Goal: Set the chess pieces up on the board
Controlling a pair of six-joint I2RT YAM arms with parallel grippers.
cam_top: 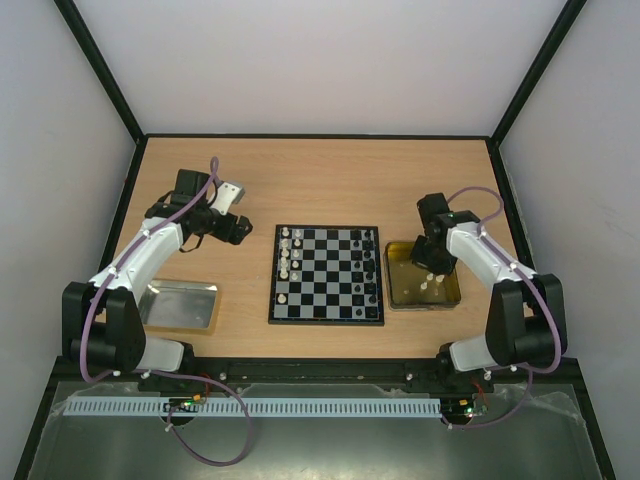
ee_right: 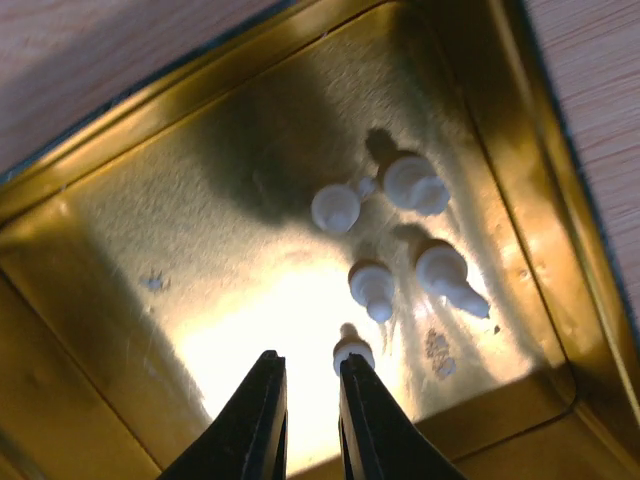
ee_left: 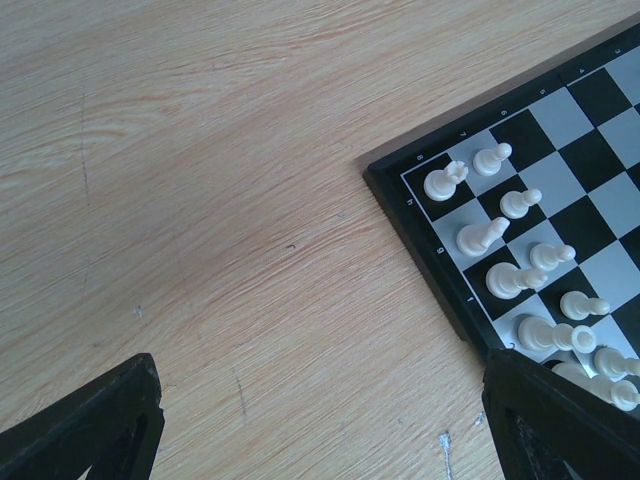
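The chessboard (cam_top: 318, 296) lies mid-table, white pieces (cam_top: 284, 253) along its left side and black pieces (cam_top: 370, 267) along its right. In the left wrist view, white pieces (ee_left: 482, 235) stand in two rows near the board's edge. My left gripper is open above bare table left of the board, its fingers wide apart and empty. Over the gold tray (ee_right: 130, 190), my right gripper is shut with only a narrow empty gap showing. Several white pieces, including a small pawn (ee_right: 354, 352) by the right fingertip and a taller piece (ee_right: 452, 278), stand in that tray.
A silver tray (cam_top: 180, 303), seemingly empty, sits at the front left. The gold tray's raised walls (ee_right: 540, 130) surround the loose pieces. Open tabletop (cam_top: 320, 185) stretches behind the board.
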